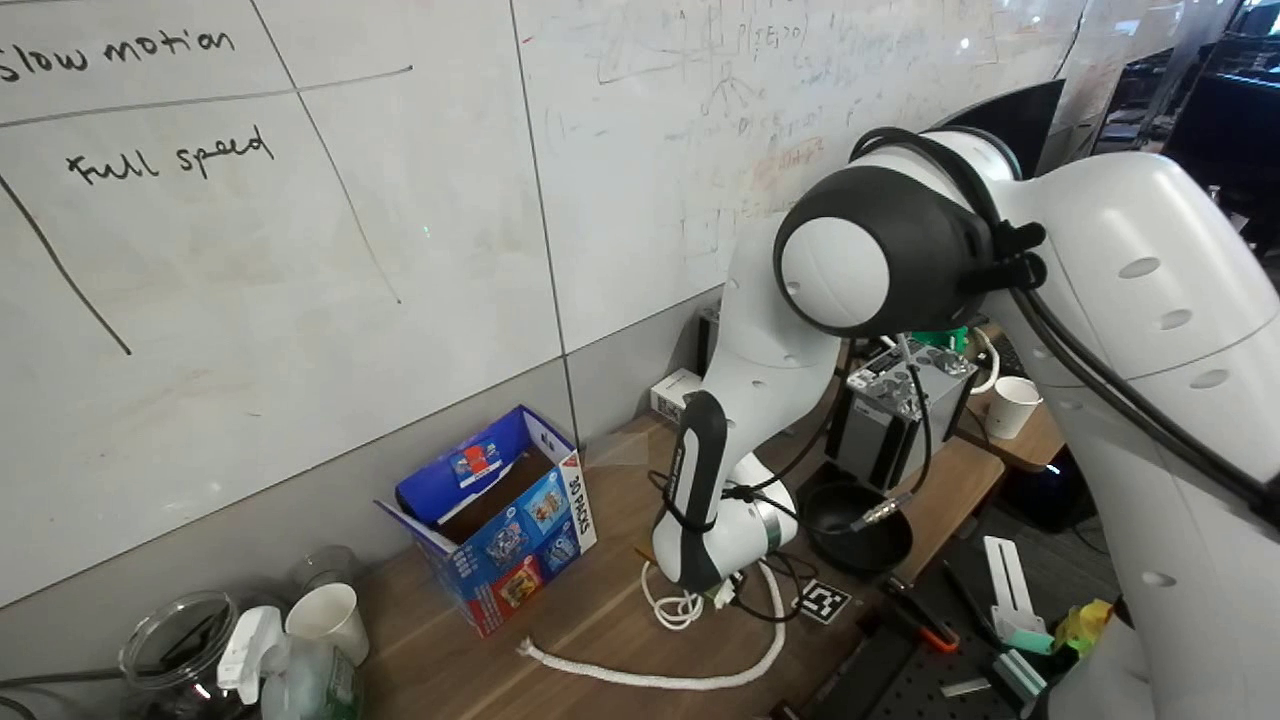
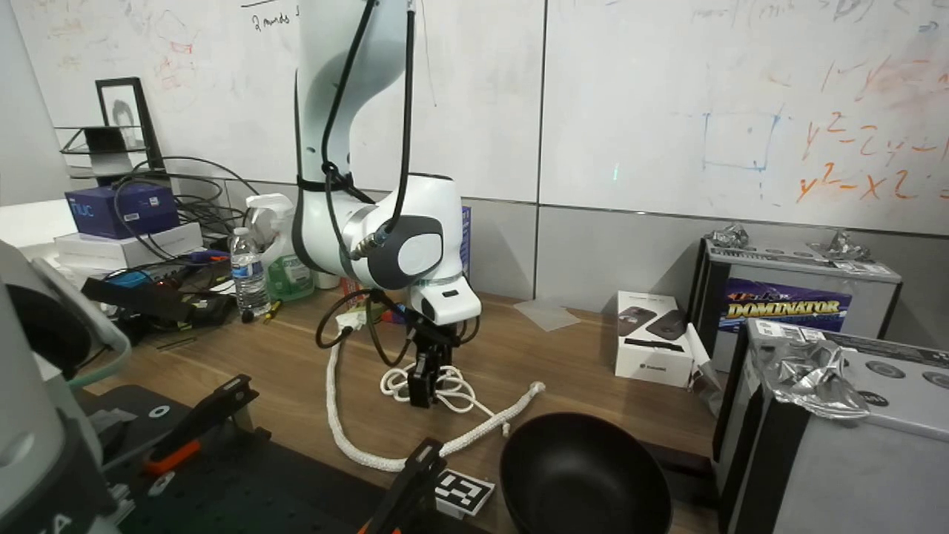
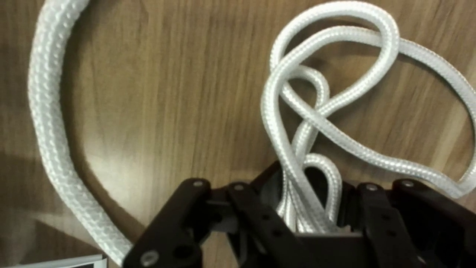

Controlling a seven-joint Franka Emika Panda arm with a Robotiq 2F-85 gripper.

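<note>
In the wrist view a thin white cord [image 3: 279,111] lies in tangled loops, and several of its strands run in between the fingers of my gripper. The fingers are shut on that bunch. Exterior view 2 shows the gripper [image 2: 425,391] pointing down, low over the wooden table, with the cord's loops [image 2: 458,389] around its tips. A thicker white rope [image 2: 334,400] curves across the table beside it, apart from the fingers; its bend also shows at the left of the wrist view. The fingertips are hidden behind the arm in exterior view 1.
A blue open box [image 1: 510,528] stands by the whiteboard wall. A black bowl [image 2: 583,476] sits near the table's front edge, beside a printed marker [image 2: 463,491]. Spray bottle [image 2: 286,267] and water bottle [image 2: 249,274] stand at the left. Bare table lies between the cord and the white carton [image 2: 654,338].
</note>
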